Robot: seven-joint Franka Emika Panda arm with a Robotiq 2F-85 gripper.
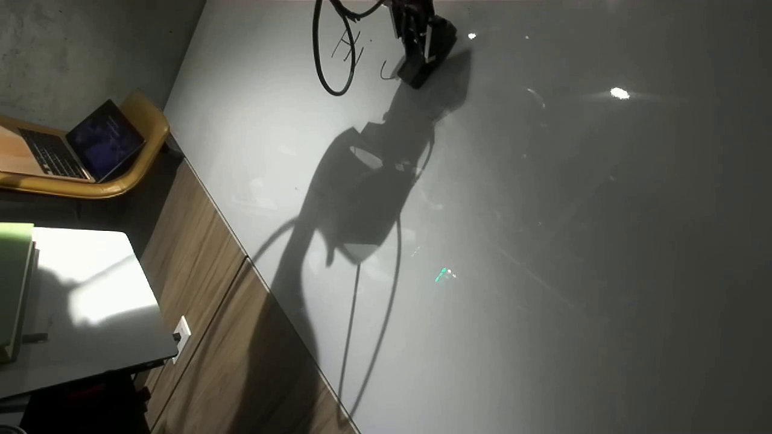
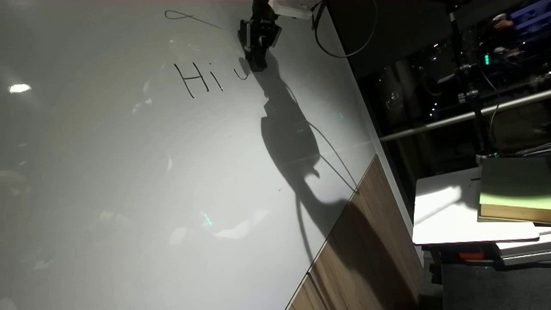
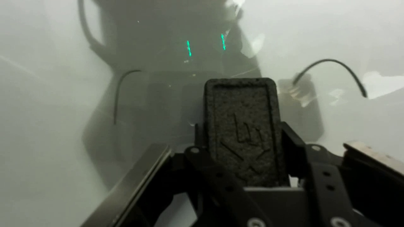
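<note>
A dark, rough-faced block that looks like an eraser [image 3: 246, 109] is clamped in my gripper, one finger [image 3: 290, 142] against its right side. Its underside is hidden. The white board [image 2: 129, 206] bears the word "Hi" [image 2: 199, 80] and a short curved stroke [image 2: 241, 75] right beside the block's end [image 2: 257, 63]. The wrist view shows a curved line [image 3: 118, 92] left of the block and an arched one [image 3: 329, 61] to its right. Whether the block touches the board I cannot tell.
A long looped pen line [image 2: 191, 18] lies near the board's top. My cable [image 1: 316, 43] hangs in front of the "Hi" in exterior view 1. Wood panelling [image 1: 217, 318] borders the board below. Its wide middle is free of objects.
</note>
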